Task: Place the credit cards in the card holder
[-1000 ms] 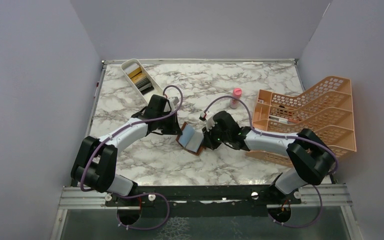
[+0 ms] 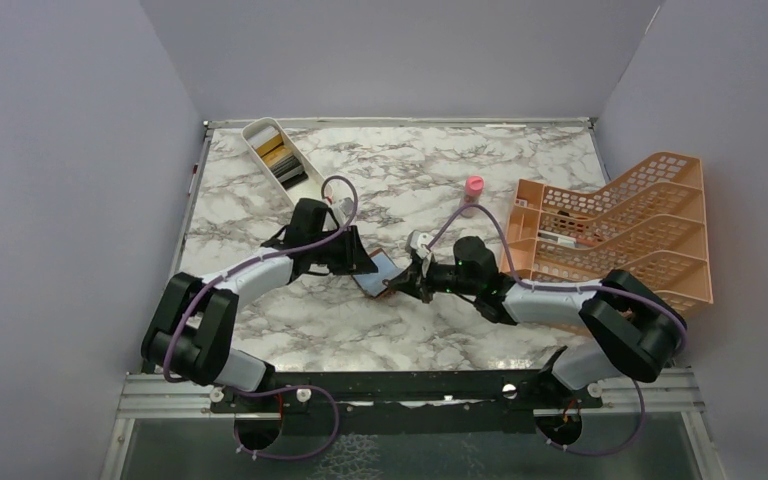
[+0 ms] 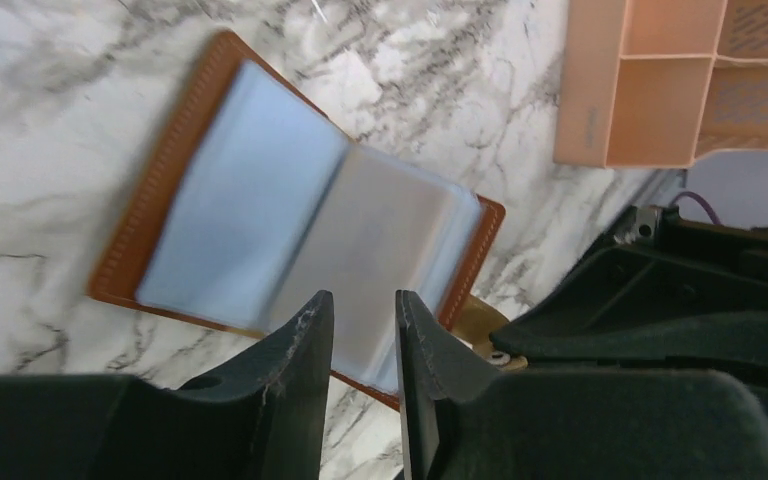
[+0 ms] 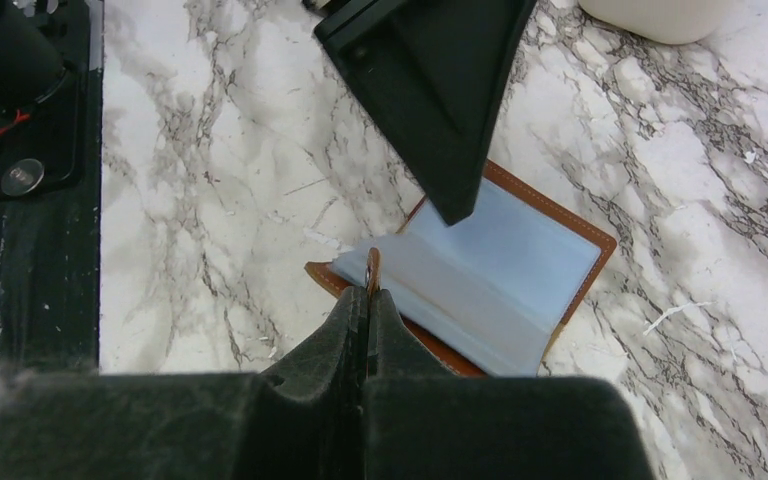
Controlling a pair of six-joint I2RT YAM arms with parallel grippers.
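Note:
A brown card holder (image 2: 378, 273) lies spread on the marble table, its whitish-blue sleeves (image 3: 370, 240) facing up. My right gripper is shut on its right edge; a sliver of brown leather shows between the fingertips, and that edge is raised and curled. Over the holder hovers my left gripper, its fingers part open with no object visible between them. In the top view, the left gripper (image 2: 372, 268) covers part of the holder. Gold and dark flat pieces, perhaps the credit cards (image 2: 274, 152), lie in the white tray at the back left.
The white tray (image 2: 257, 127) stands behind the left arm. A pink-capped bottle (image 2: 473, 186) is at the back, right of centre. An orange basket (image 2: 666, 228) fills the right side. Table in front of the holder and at the back middle is clear.
My left gripper has shifted right and forward over the holder. The holder's right side now looks more curled.

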